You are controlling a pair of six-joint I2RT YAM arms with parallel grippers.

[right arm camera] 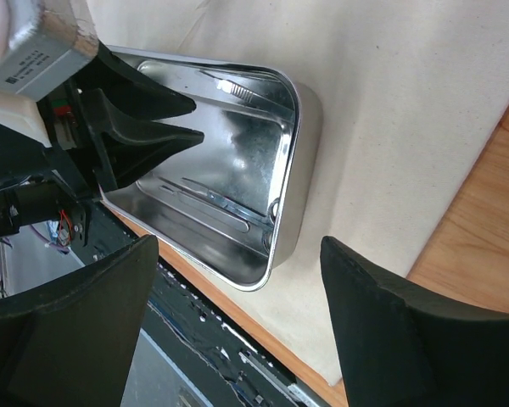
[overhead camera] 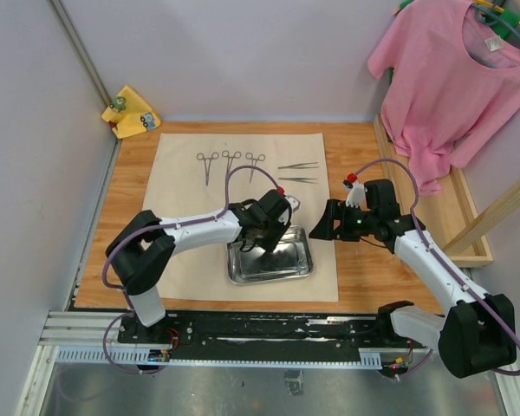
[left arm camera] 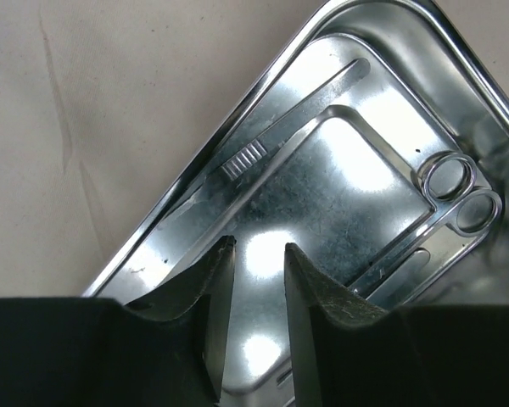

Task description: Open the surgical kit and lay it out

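The steel tray (overhead camera: 270, 270) rests on the cream cloth (overhead camera: 186, 269). Inside it lie a scalpel handle (left arm camera: 290, 117), ringed scissors (left arm camera: 472, 212) and another slim instrument (right arm camera: 199, 201). My left gripper hangs over the tray, fingers apart, with nothing between them. Along the back of the cloth, three ringed clamps (overhead camera: 230, 162) and two tweezers (overhead camera: 297, 165) are laid in a row. My right gripper stands open just right of the tray, empty.
A yellow printed cloth (overhead camera: 137, 113) lies at the back left. A pink shirt (overhead camera: 446, 78) hangs over a wooden frame at the right. The cloth is clear left of the tray.
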